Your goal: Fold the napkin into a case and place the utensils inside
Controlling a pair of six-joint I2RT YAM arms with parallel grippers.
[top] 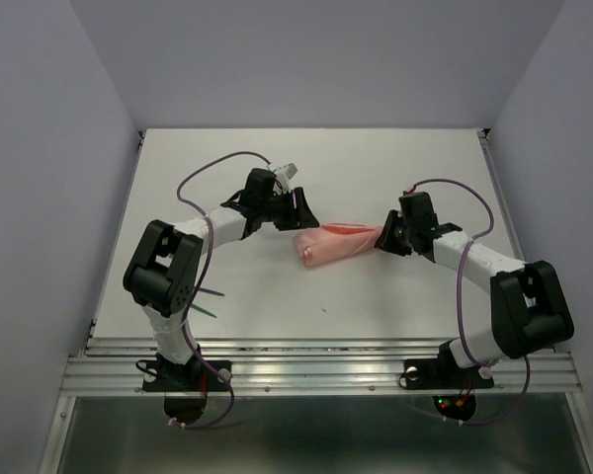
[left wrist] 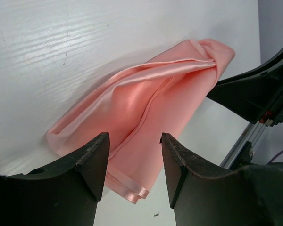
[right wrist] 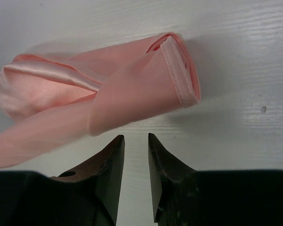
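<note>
The pink napkin (top: 328, 247) lies mid-table, loosely folded, with an open pocket along its upper side (left wrist: 132, 108) and a folded end at the right (right wrist: 141, 84). My left gripper (top: 303, 215) is open above its left end, nothing between its fingers. My right gripper (top: 386, 237) is at the napkin's right end, with its fingers (right wrist: 106, 174) apart and nothing between them. Parts of the utensils (top: 203, 310) show at the lower left, largely hidden by the left arm.
The white table (top: 227, 158) is clear at the back and front middle. Metal rails (top: 277, 365) run along the front edge.
</note>
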